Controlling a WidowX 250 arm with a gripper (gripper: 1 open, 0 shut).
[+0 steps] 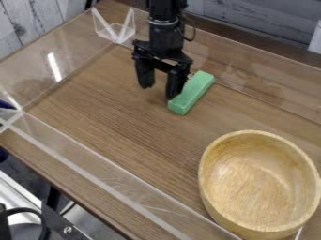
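Note:
A green oblong block [193, 92] lies on the wooden table right of centre. My black gripper [160, 75] hangs from the top of the view with its fingers low over the table, just left of the block's upper part; whether it touches the block or is open or shut is unclear.
A large round cream-coloured bowl [254, 181] fills the lower right. A clear plastic piece [114, 26] stands at the upper left. Clear walls edge the table at left and bottom, with black cables at the lower left. The left middle of the table is clear.

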